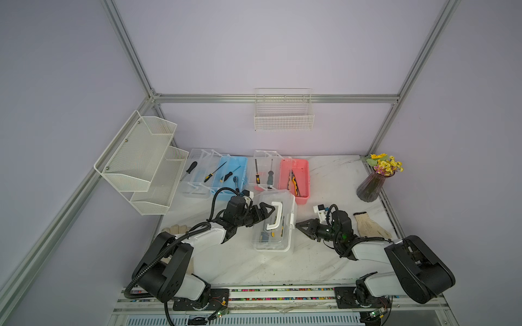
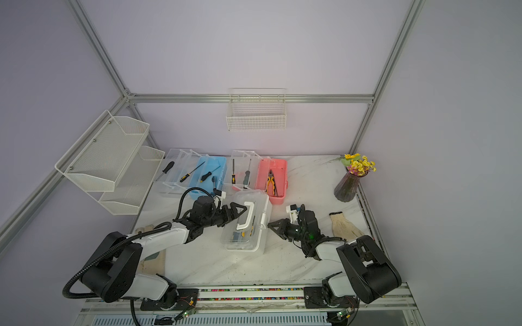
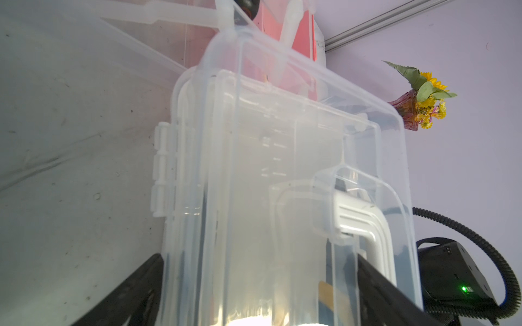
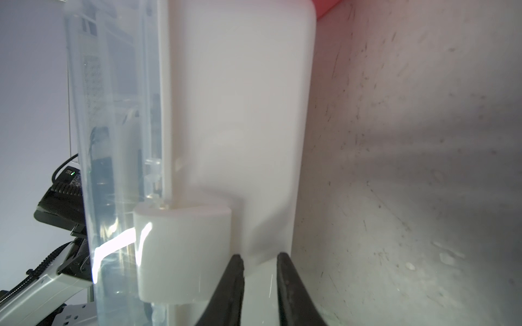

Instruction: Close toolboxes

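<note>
A clear toolbox (image 1: 261, 241) with a white handle (image 2: 245, 217) stands closed, with tools inside, at the front middle. My left gripper (image 1: 269, 212) stands open over its upper left, fingers either side of the lid in the left wrist view. My right gripper (image 1: 300, 228) is at the box's right side, its fingertips slightly apart beside the white latch (image 4: 185, 252), with nothing seen between them. Behind, a blue toolbox (image 2: 214, 168) and a pink toolbox (image 2: 277, 198) stand open with tools in them, their clear lids folded leftward.
A vase of flowers (image 1: 369, 184) stands at the back right, with a work glove (image 1: 369, 225) before it; another glove lies under the left arm. Wire baskets hang on the back and left walls. The table is clear right of the pink box.
</note>
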